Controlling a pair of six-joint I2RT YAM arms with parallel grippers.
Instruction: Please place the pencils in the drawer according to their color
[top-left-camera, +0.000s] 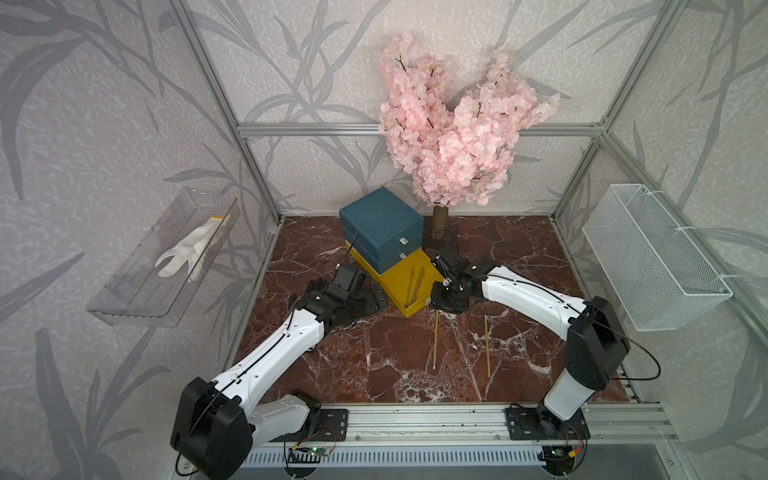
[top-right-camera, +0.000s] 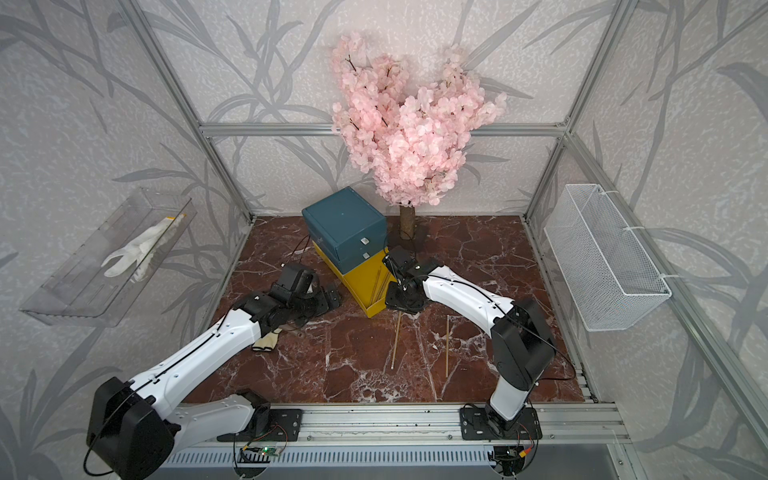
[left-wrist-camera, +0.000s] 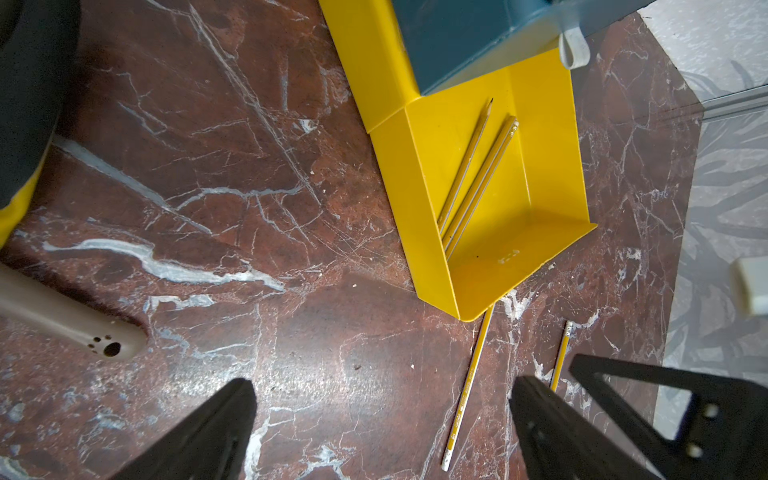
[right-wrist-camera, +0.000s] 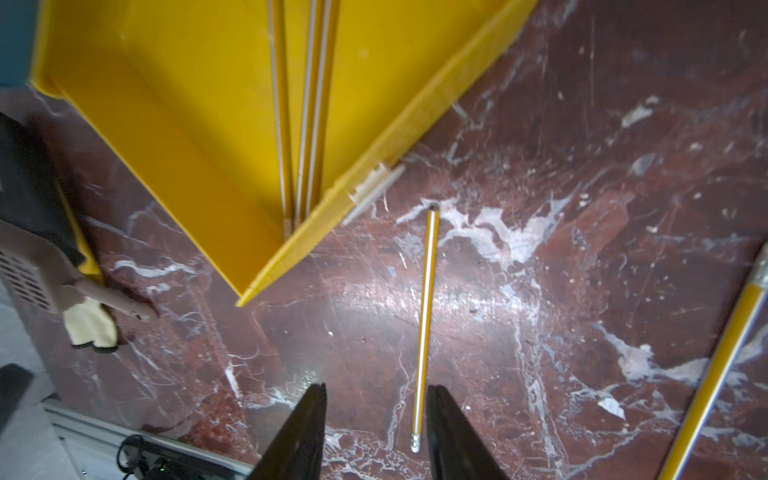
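Note:
The yellow drawer (left-wrist-camera: 528, 192) stands pulled out from under the blue one, with several yellow pencils (left-wrist-camera: 480, 176) lying slantwise inside it. Two more yellow pencils are on the marble in front: the nearer pencil (right-wrist-camera: 425, 320) points away from the drawer's front wall, and the farther pencil (right-wrist-camera: 724, 352) is to its right. My right gripper is open and empty above the table, just outside the drawer front, its fingers pointing toward the nearer pencil's end. My left gripper stays open left of the drawer, over bare marble.
The blue drawer box (top-left-camera: 382, 224) sits atop the yellow drawer, with a flower vase (top-left-camera: 440, 222) behind. A beige handled tool (left-wrist-camera: 72, 312) and a dark item with yellow trim (left-wrist-camera: 24, 104) lie at the left. Front-middle table has two pencils lying on it.

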